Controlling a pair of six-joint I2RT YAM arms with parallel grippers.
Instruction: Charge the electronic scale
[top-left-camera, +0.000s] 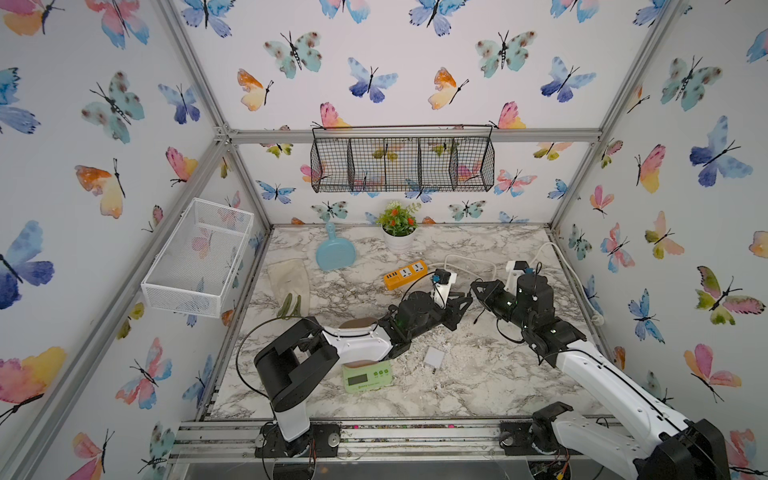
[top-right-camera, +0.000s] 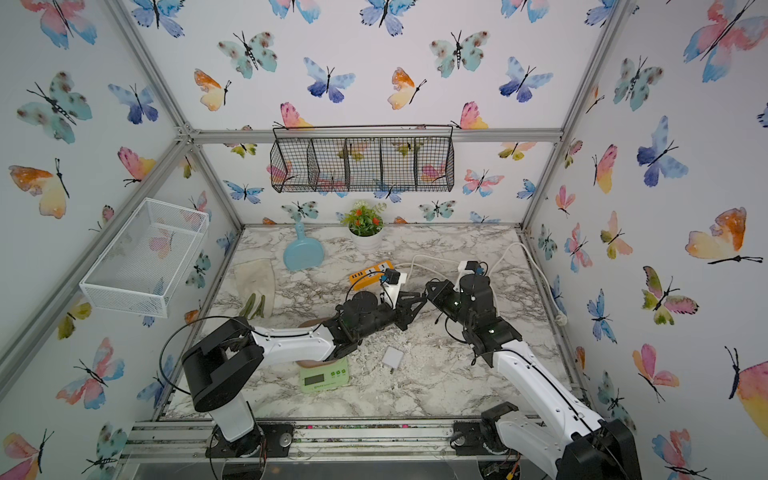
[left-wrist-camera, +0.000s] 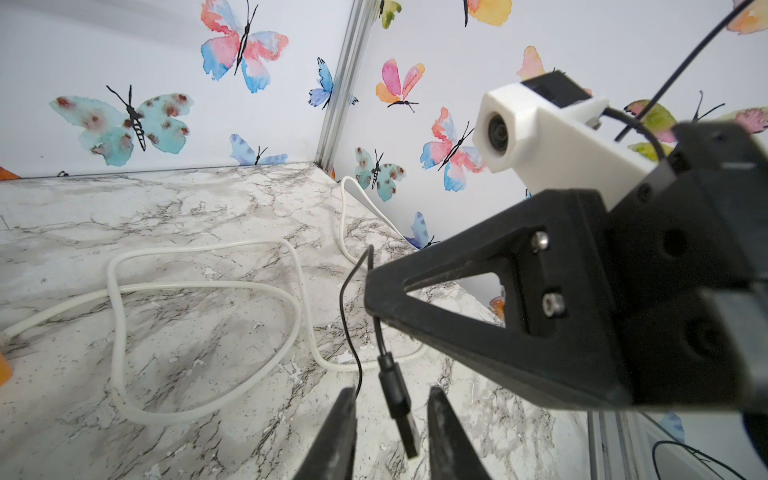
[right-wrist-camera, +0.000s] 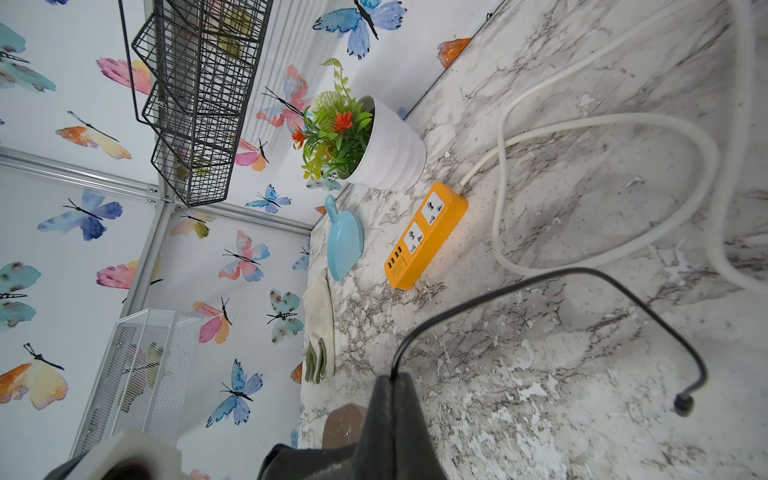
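Observation:
A black charging cable (right-wrist-camera: 576, 270) runs from between the fingers of my right gripper, which is shut on it, over the table's middle. In the left wrist view its plug (left-wrist-camera: 397, 396) hangs between the parted fingertips of my left gripper, apparently not clamped. The two grippers meet close together at centre right. The green electronic scale (top-left-camera: 367, 376) lies at the front left, partly behind the left arm. An orange power strip (right-wrist-camera: 424, 236) lies toward the back, and a small pale square block (top-left-camera: 434, 357) lies front centre.
A potted plant (right-wrist-camera: 388, 156) and a blue dustpan (top-left-camera: 335, 253) stand at the back. A white cord (right-wrist-camera: 600, 120) loops across the back right. Gloves (top-left-camera: 289, 280) lie left. A wire basket (top-left-camera: 403, 164) and a white mesh basket (top-left-camera: 181, 296) hang on the walls.

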